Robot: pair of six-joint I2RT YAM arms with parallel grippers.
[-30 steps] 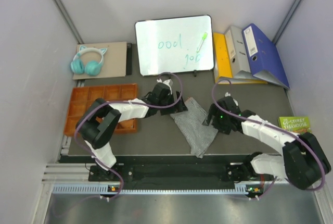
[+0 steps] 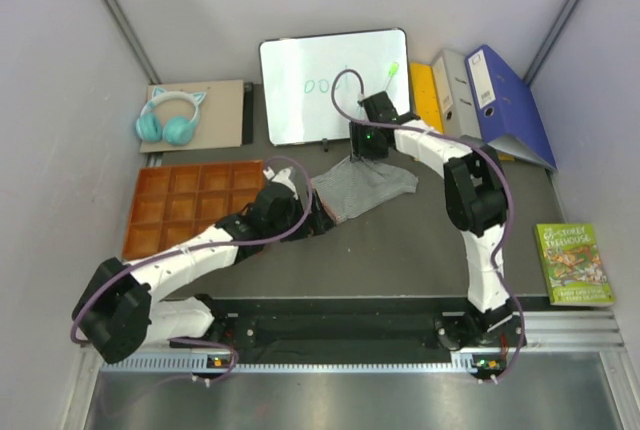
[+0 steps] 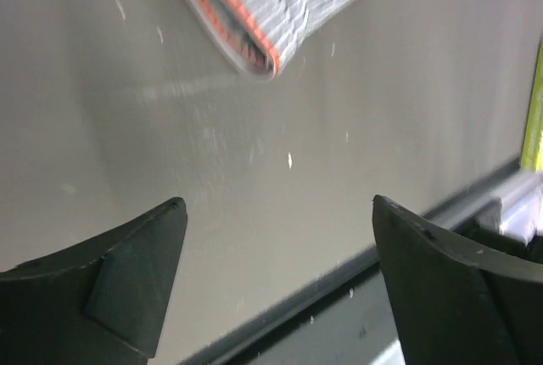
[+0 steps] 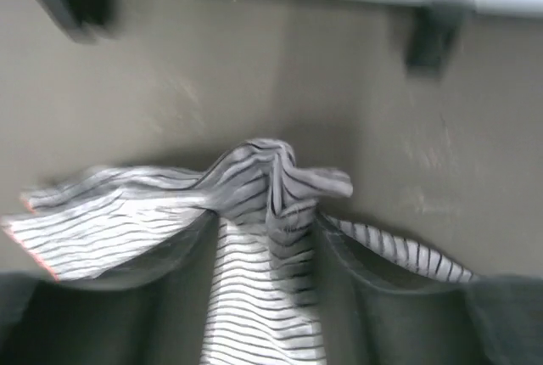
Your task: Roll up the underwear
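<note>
The grey-and-white striped underwear (image 2: pixel 362 188) lies on the table below the whiteboard, its orange-edged band (image 3: pixel 233 8) towards the left. At its far edge is my right gripper (image 2: pixel 360 150). In the right wrist view a bunched fold (image 4: pixel 276 182) stands up between this gripper's fingers (image 4: pixel 182 267), which are partly apart; flatter striped cloth shows in the gap. My left gripper (image 2: pixel 320 222) is by the underwear's near left corner. The left wrist view shows its fingers (image 3: pixel 140 276) wide apart with only bare table between them and the cloth a little beyond.
The whiteboard (image 2: pixel 300 120) leans at the back, close to my right gripper. A brown compartment tray (image 2: pixel 150 182) lies left, beside my left arm. Binders (image 2: pixel 505 105) stand at the back right, and a green book (image 2: pixel 573 265) lies at the right. The table's front middle is clear.
The underwear has turned and shifted away from the front edge. My right gripper has moved back and left along with its edge. My left gripper has come off the cloth's left end.
</note>
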